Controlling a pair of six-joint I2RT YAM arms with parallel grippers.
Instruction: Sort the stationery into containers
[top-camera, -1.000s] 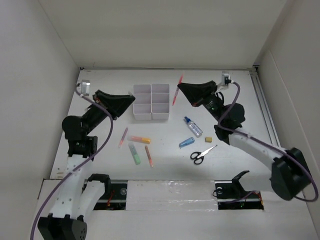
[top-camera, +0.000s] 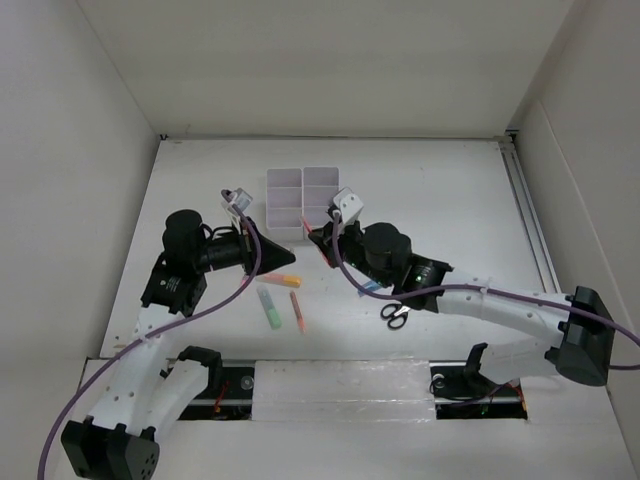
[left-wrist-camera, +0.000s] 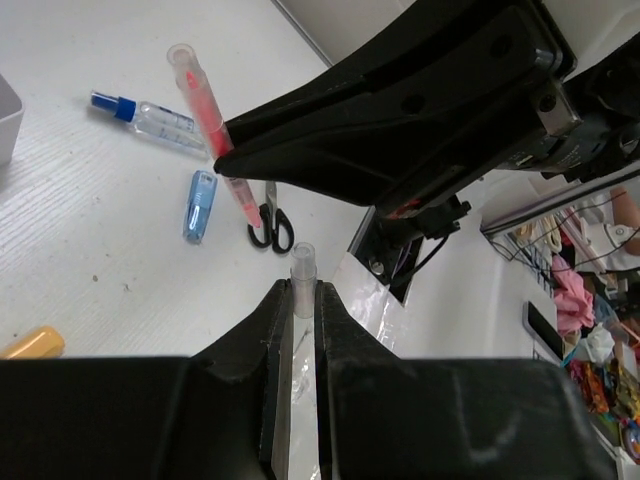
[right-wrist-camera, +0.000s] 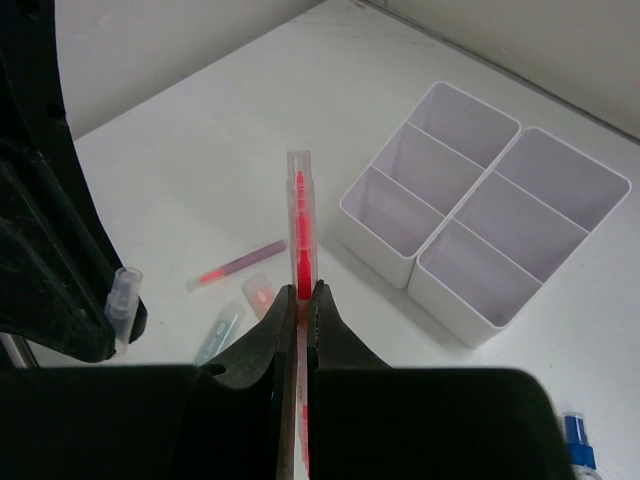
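In the right wrist view, my right gripper is shut on a slim clear marker (right-wrist-camera: 302, 225) with a pink-red core, standing nearly upright. My left gripper is shut on a short clear piece (left-wrist-camera: 303, 265) resembling a pen cap, whose lower part its fingers hide. From above, both grippers are in the air in front of the containers, the left fingertips a little nearer me. Two white divided containers, the left one (right-wrist-camera: 375, 245) and the right one (right-wrist-camera: 455, 310), stand side by side; the compartments I can see into look empty.
Loose on the table are an orange highlighter (top-camera: 288, 281), a green one (top-camera: 268, 308), an orange-tipped pen (top-camera: 297, 312), scissors (top-camera: 396, 315), a small blue item (left-wrist-camera: 200, 207) and a blue-capped spray bottle (left-wrist-camera: 165, 125). Table left of the containers is clear.
My right arm has swung left and nearer with the marker, now covering the spray bottle from above. My left gripper has moved right and toward me, so the two grippers are close together.
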